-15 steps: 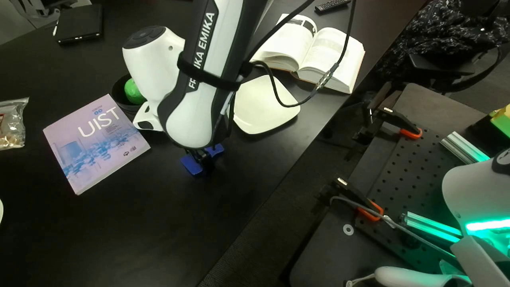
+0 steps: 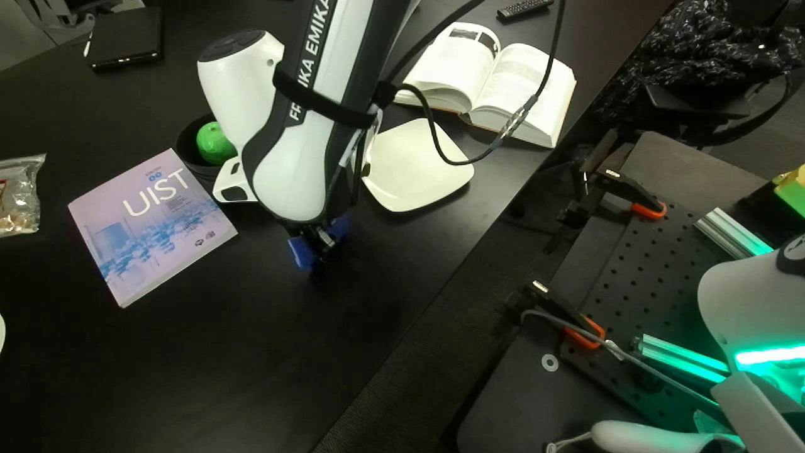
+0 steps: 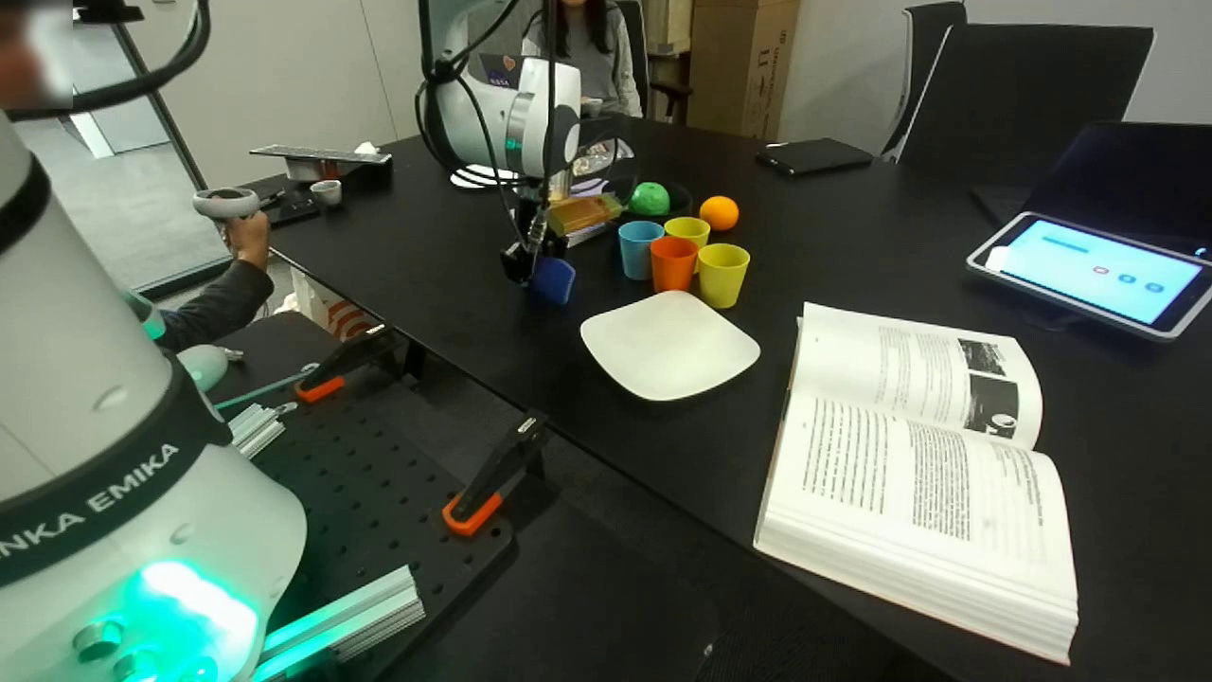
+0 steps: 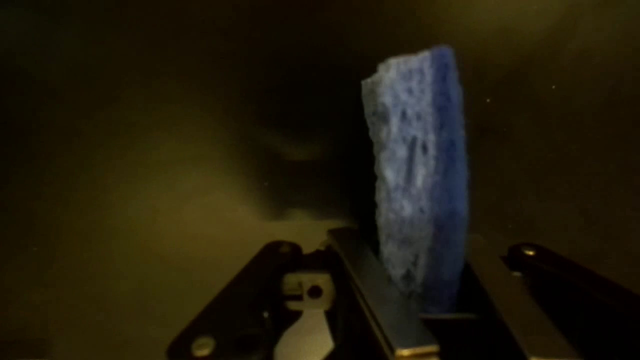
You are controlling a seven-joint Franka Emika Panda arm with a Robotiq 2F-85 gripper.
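A blue sponge (image 4: 420,168) stands on edge between the two metal fingers in the wrist view, its paler porous side facing left. My gripper (image 2: 321,245) is shut on it, with the sponge's thickness keeping the fingers apart. In exterior view 1, one blue end of the sponge (image 2: 303,253) shows left of the fingers and another on the right; the middle is hidden. From exterior view 2, the sponge (image 3: 554,279) looks upright at the gripper (image 3: 528,267), low at the table. Whether it touches the table I cannot tell.
A white plate (image 3: 670,347) and several coloured cups, including an orange cup (image 3: 673,263), stand nearby. The UIST book (image 2: 151,226) lies left of the gripper. A black bowl holds a green ball (image 2: 214,143). An open book (image 2: 490,79) lies beyond the plate. The near table is clear.
The sponge lay flat under the gripper a second ago; now it is turned up on edge between the fingers. The arm has shifted slightly left and up in exterior view 1.
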